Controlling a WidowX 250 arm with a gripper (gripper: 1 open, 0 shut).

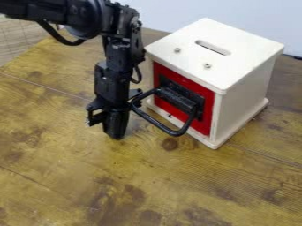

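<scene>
A white wooden box with a slot in its top stands at the right. Its red front panel carries a black fitting with a looped black handle sticking out to the left and down. My black gripper points down at the table, just left of the handle and in front of the box. Its fingers are dark and overlap, so I cannot make out whether they are open or shut or hold anything.
The wooden tabletop is clear in the foreground and at the left. A pale wall lies behind the box, and woven matting shows at the top left.
</scene>
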